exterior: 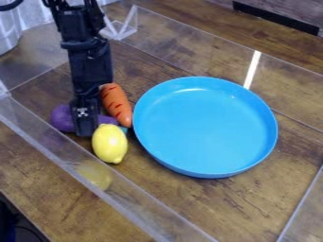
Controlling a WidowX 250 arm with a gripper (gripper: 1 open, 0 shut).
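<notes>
My gripper [86, 117] hangs low at the left, its fingers down at a purple item [63, 120], probably an eggplant, which it partly covers; I cannot see clearly what lies between the fingertips. A yellow lemon [110, 144] lies just in front of the gripper. An orange carrot [116, 104] lies to its right, partly hidden behind it.
A large blue plate [205, 128] fills the centre right. Clear plastic walls edge the wooden work area [177, 203], with one along the lower left. Bare wood shows behind and right of the plate.
</notes>
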